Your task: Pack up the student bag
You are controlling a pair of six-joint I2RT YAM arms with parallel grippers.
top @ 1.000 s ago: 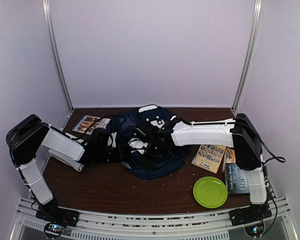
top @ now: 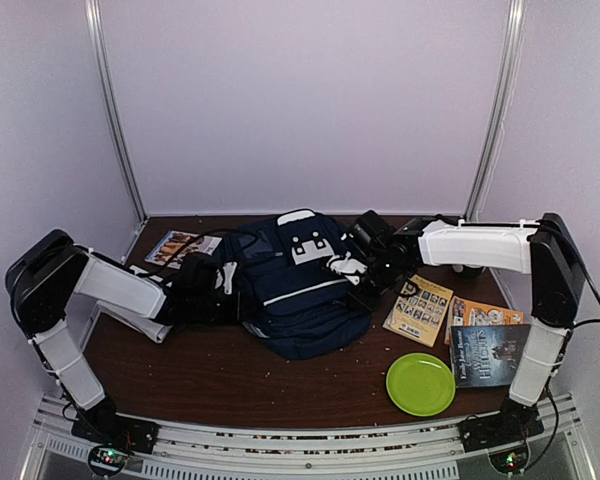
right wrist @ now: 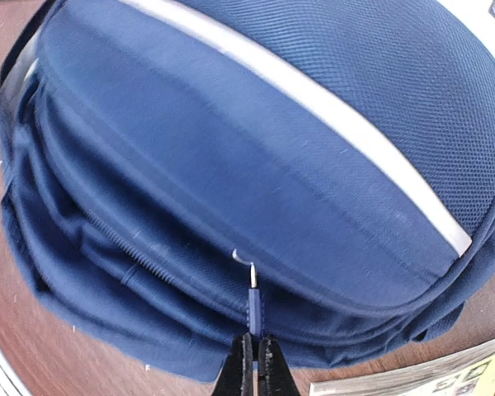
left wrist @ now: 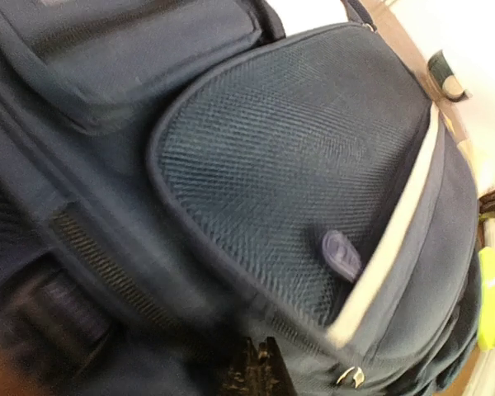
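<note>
A dark blue backpack [top: 305, 325] lies on its back in the middle of the table, with a pale strip across its front pocket. My right gripper is shut on the small blue zipper pull [right wrist: 255, 309], above the seam below the strip near the bag's right side. At the bag's left edge, my left gripper is shut on the backpack's fabric; the exact pinch is dark and hard to see. Another zipper pull [left wrist: 341, 255] rests on the mesh pocket in the left wrist view.
Right of the bag lie a yellow book [top: 418, 310], an orange book [top: 488, 313], a dark blue book [top: 488, 357] and a green plate [top: 420, 384]. A picture book [top: 175, 248] lies at the back left. The front middle is bare.
My right gripper has travelled rightward along the bag's seam, with the zipper pull in its fingers.
</note>
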